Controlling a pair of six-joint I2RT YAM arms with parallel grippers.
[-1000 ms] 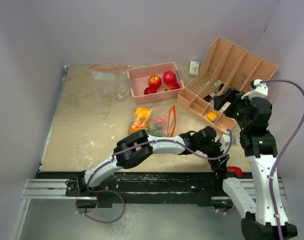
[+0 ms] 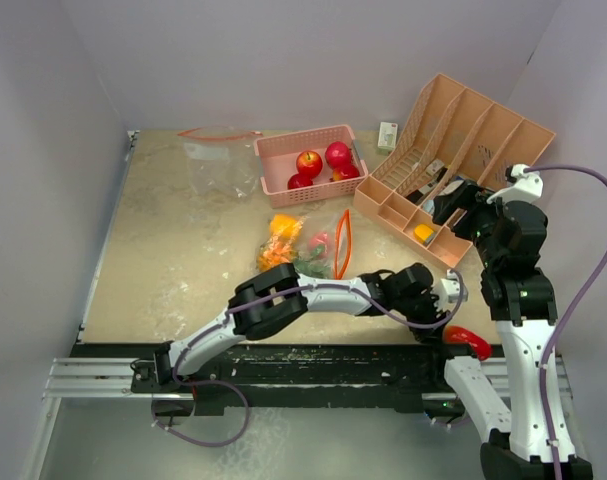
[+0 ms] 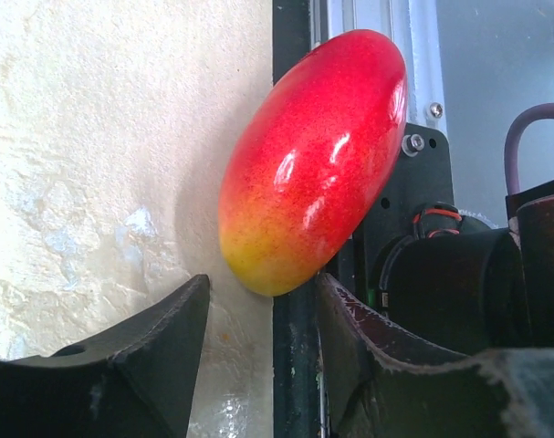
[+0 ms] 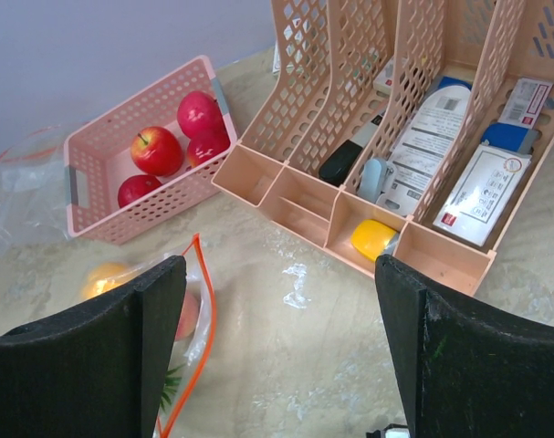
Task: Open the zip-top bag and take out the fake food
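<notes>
A red-yellow fake mango [image 3: 313, 155] lies at the front right edge of the table, right before my left gripper, whose fingers stand apart, nothing clearly held between them. My right gripper is open and empty above the right side. The zip top bag [image 2: 301, 240] with orange seal lies mid-table, holding yellow, orange, pink and green food, partly behind my left arm. An empty-looking clear bag [image 2: 218, 165] lies at the back left.
A pink basket [image 2: 278, 150] with several red fruits stands at the back. A divided peach organizer [image 2: 398, 210] fills the right rear. The left of the table is otherwise clear.
The mango shows more in the top view now, beside my left gripper at the front edge. Both arms have shifted slightly.
</notes>
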